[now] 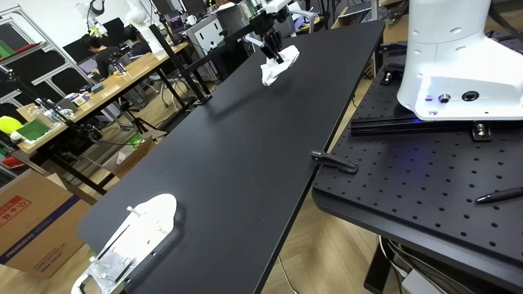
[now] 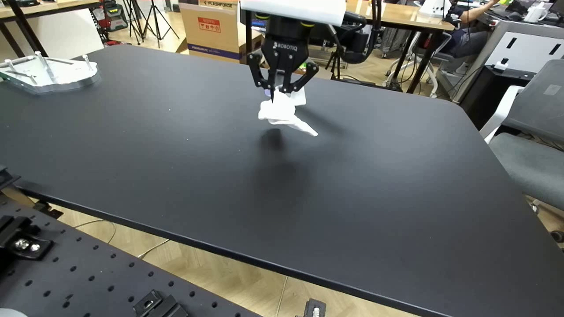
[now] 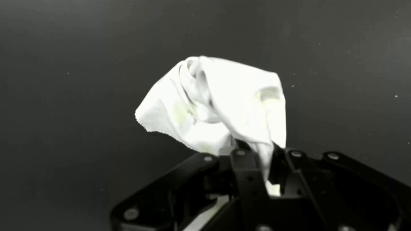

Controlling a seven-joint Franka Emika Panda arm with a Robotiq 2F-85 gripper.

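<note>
Shut on a crumpled white cloth [image 3: 242, 100], my gripper pinches a fold of it between the fingers. Pale yellowish stains mark the fabric in the wrist view. From the second exterior view, the cloth [image 2: 278, 109] hangs beneath the gripper [image 2: 279, 95], one corner drooping to the right, with a shadow below it on the dark table [image 2: 211, 174]. It appears held just above the surface. In the first exterior view the gripper [image 1: 278, 58] and cloth [image 1: 279, 65] are over the far part of the table.
A white plate-like fixture with metal posts [image 1: 142, 228] lies at the opposite end of the table. A black clamp [image 1: 334, 161] sits at the table edge beside the perforated base [image 1: 416, 171]. Most of the tabletop is bare.
</note>
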